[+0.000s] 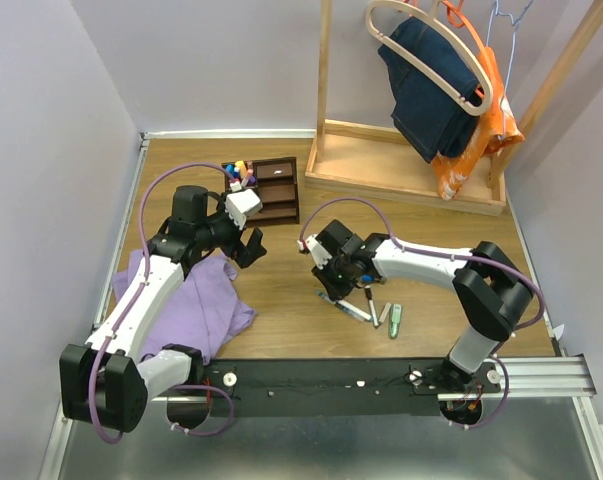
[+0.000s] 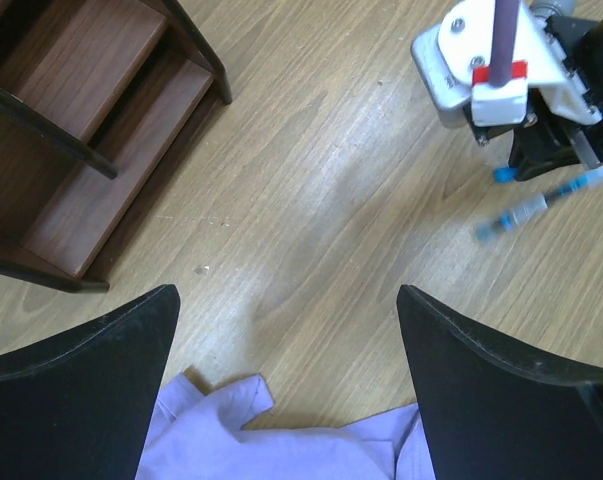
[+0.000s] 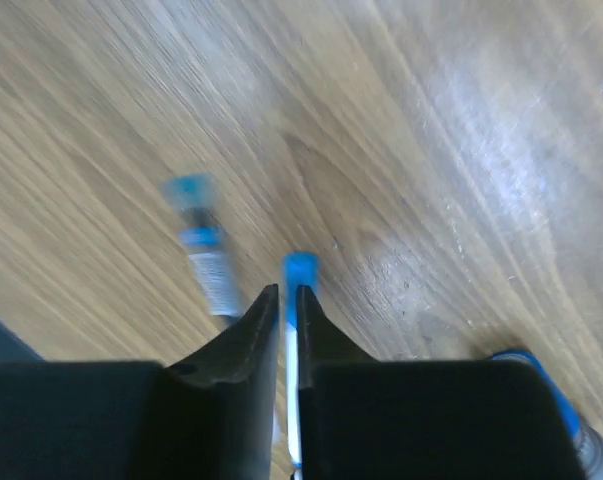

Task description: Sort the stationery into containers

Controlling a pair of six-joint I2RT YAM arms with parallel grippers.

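Note:
Several slim pens and markers lie on the wooden table below my right gripper (image 1: 335, 294), among them a blue-tipped pen (image 1: 331, 300), a dark pen (image 1: 371, 307) and a green marker (image 1: 395, 320). In the right wrist view a narrow gap separates the fingers of my right gripper. A blue-capped white pen (image 3: 301, 268) runs along that gap; whether it is gripped cannot be told. A second blue-ended pen (image 3: 213, 275), blurred, lies to its left. My left gripper hangs open and empty over bare table. Near it is a dark compartment box (image 1: 278, 214).
Colourful stationery (image 1: 243, 170) fills the box's back-left area; its right compartments look empty. A purple cloth (image 1: 206, 305) covers the table under my left arm. At the back right stands a wooden rack (image 1: 406, 165) with hanging clothes. Open table lies between the arms.

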